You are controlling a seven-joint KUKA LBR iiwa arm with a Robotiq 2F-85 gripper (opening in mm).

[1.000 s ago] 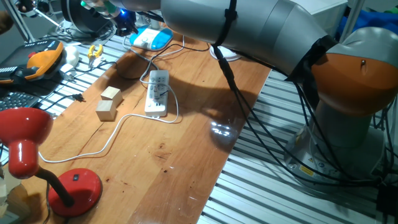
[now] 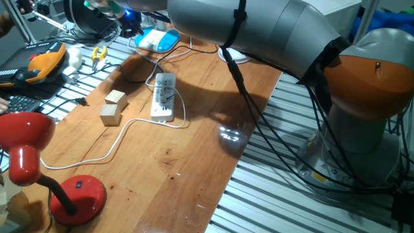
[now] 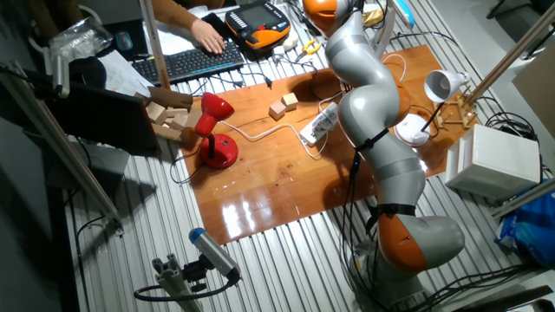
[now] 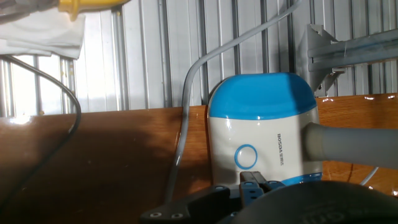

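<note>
A white and blue lamp base (image 4: 261, 134) with a round blue-ringed button (image 4: 246, 157) lies at the table's far edge; a grey post rises from its right side in the wrist view. My gripper shows at the bottom of that view, its dark fingertips together just below the button as seen there, with nothing visible between them. Whether they touch the base cannot be told. In exterior view 1 the dark gripper (image 2: 132, 27) is beside and above the same blue and white base (image 2: 157, 40). Exterior view 2 does not show the fingertips.
A white power strip (image 2: 163, 97), two wooden blocks (image 2: 110, 114) and a red lamp (image 2: 79, 200) stand on the table (image 2: 155, 168). A cable (image 4: 188, 93) runs left of the base. A white lamp (image 3: 442, 85) stands near the arm. Bare wood lies in front.
</note>
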